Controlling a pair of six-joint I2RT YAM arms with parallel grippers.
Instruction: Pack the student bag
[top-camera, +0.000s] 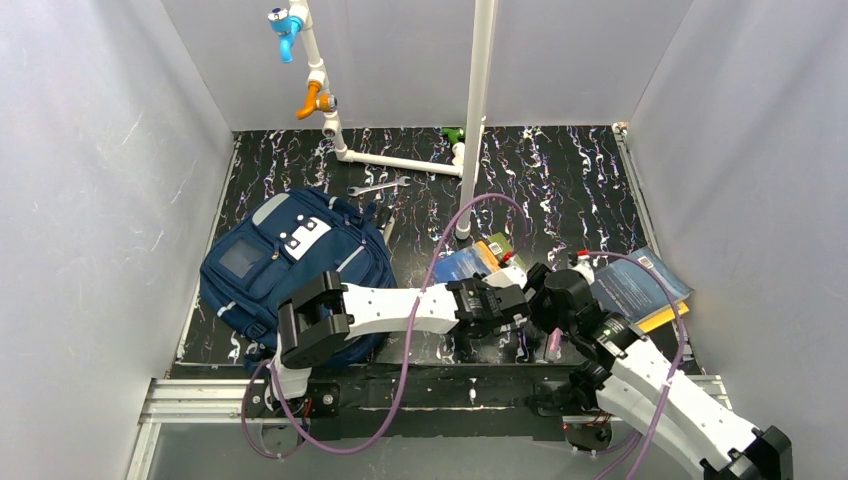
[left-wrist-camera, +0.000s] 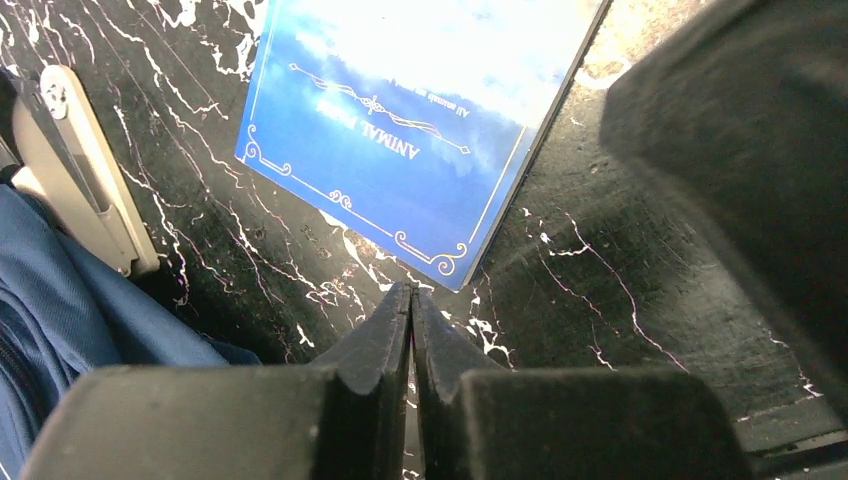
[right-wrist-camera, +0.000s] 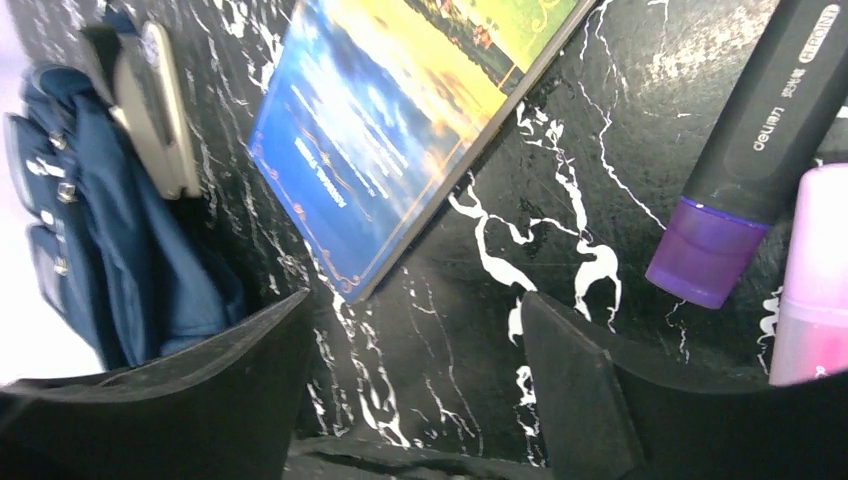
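A navy backpack (top-camera: 275, 255) lies on the left of the marble-patterned floor. Right of it a blue and yellow book (top-camera: 462, 265) rests flat. In the left wrist view the book's blue cover (left-wrist-camera: 400, 130) lies just beyond my left gripper, whose fingertips meet with nothing seen between them. My right gripper stands open and empty, with the same book (right-wrist-camera: 370, 130) ahead of it. A dark deli marker (right-wrist-camera: 765, 130) with a purple cap and a pink tube (right-wrist-camera: 815, 270) lie to its right. From above, the arms hide both sets of fingertips.
More books, one dark blue (top-camera: 640, 290) and one yellow (top-camera: 660, 318), are stacked at the right wall. A beige-handled item (left-wrist-camera: 100, 170) lies beside the bag. A wrench (top-camera: 380, 186) and white pipes (top-camera: 400, 162) stand at the back.
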